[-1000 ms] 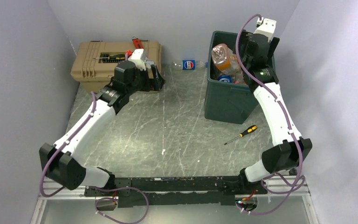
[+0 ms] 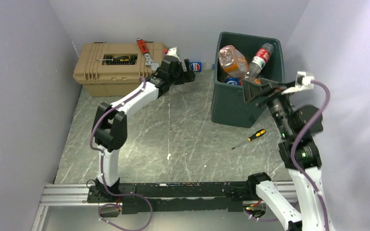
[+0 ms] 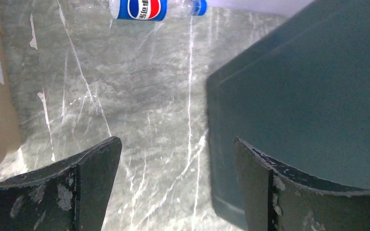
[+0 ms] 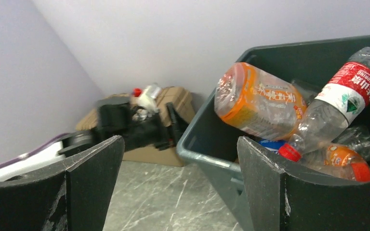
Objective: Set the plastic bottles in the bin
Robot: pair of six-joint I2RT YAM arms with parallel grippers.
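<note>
A Pepsi bottle lies on the floor at the back, between case and bin. The dark green bin holds several bottles, among them an orange-labelled bottle and a red-labelled bottle. My left gripper is open, empty, just short of the Pepsi bottle, floor between its fingers. My right gripper is open and empty over the bin's front right.
A tan case with a red wrench and a screwdriver on it stands at back left. Another screwdriver lies before the bin. The middle floor is clear.
My left gripper has moved right and back toward the Pepsi bottle. My right arm has moved back from the bin's far part toward the right front.
</note>
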